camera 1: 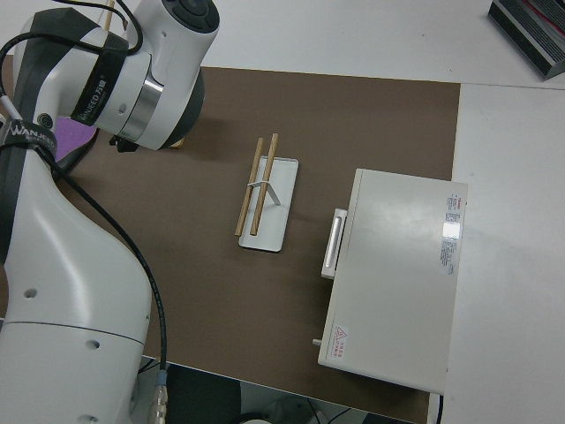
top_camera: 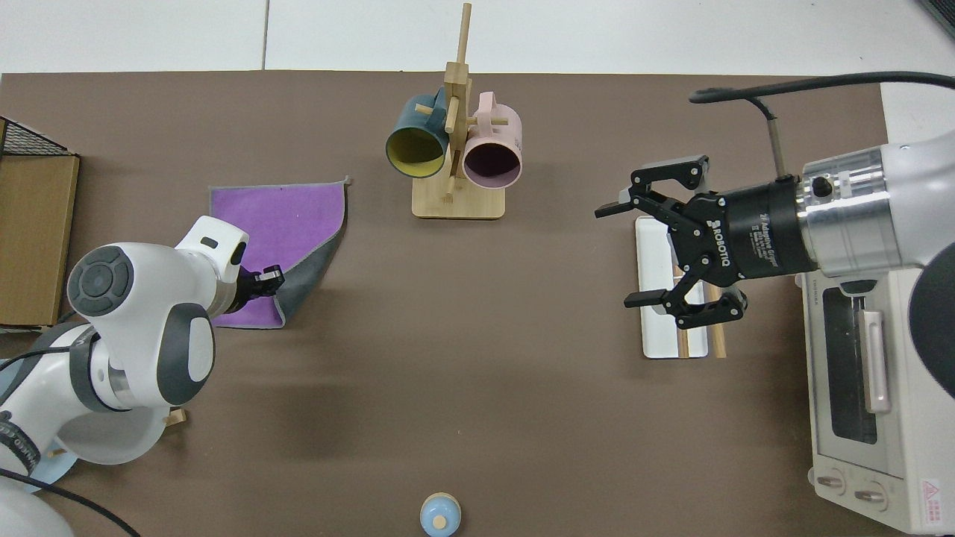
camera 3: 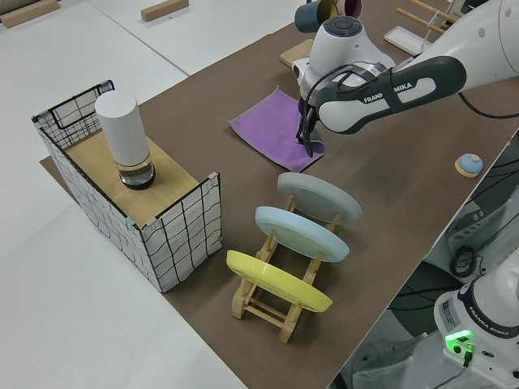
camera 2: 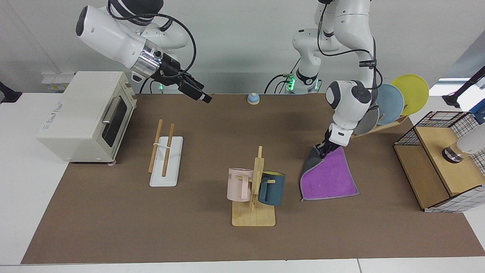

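Note:
My right gripper (top_camera: 610, 254) hangs open above the white board with wooden dowels (top_camera: 657, 340), beside the white oven (top_camera: 850, 465); nothing shows between its fingers. My left gripper (top_camera: 268, 283) is down over the purple-and-grey cloth (top_camera: 277, 215); its fingers are mostly hidden by the arm, so their state is unclear. A wooden mug tree (top_camera: 456, 207) holds a teal mug (top_camera: 414, 146) and a pink mug (top_camera: 494, 152).
A small blue round object (top_camera: 440, 515) lies at the near edge. A plate rack with yellow (camera 3: 276, 279), blue and grey plates and a wire-sided wooden basket (camera 3: 178, 243) stand on the left. The middle is clear.

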